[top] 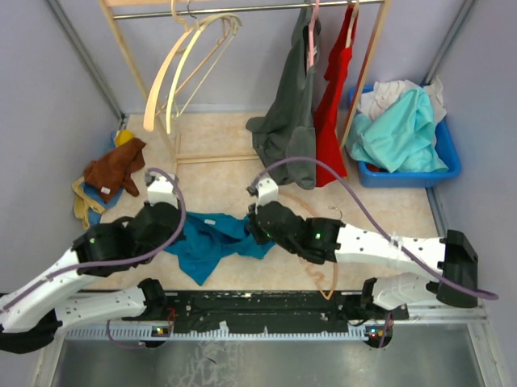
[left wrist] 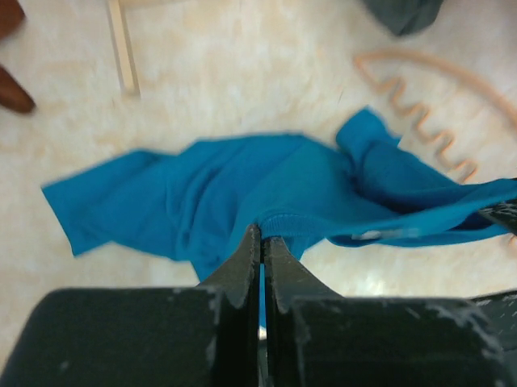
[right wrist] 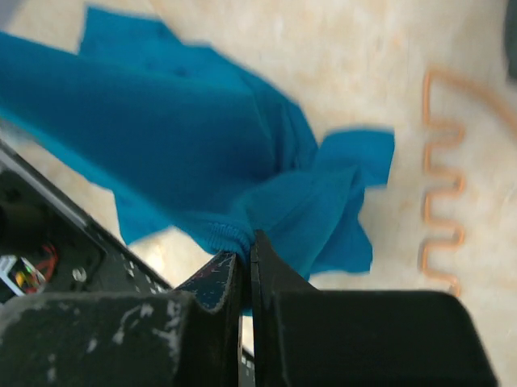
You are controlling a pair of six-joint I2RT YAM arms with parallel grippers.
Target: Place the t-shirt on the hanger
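Observation:
The blue t-shirt (top: 212, 246) spreads low over the table between my two grippers, part of it resting on the surface. In the left wrist view my left gripper is shut, pinching an edge of the shirt (left wrist: 266, 177) at its fingertips. My right gripper is shut on another part of the edge, with the cloth (right wrist: 186, 145) running taut toward the upper left. Several wooden hangers (top: 166, 76) hang at the left of the rail in the top view. An orange-brown hanger-like shape (top: 334, 278) lies on the table, partly behind the right arm.
A metal rail (top: 258, 11) crosses the back, carrying a grey garment (top: 287, 121) and a red one (top: 333, 105). At the right stands a blue bin (top: 448, 161) of cloths. Brown and yellow clothes (top: 113, 173) lie at the left.

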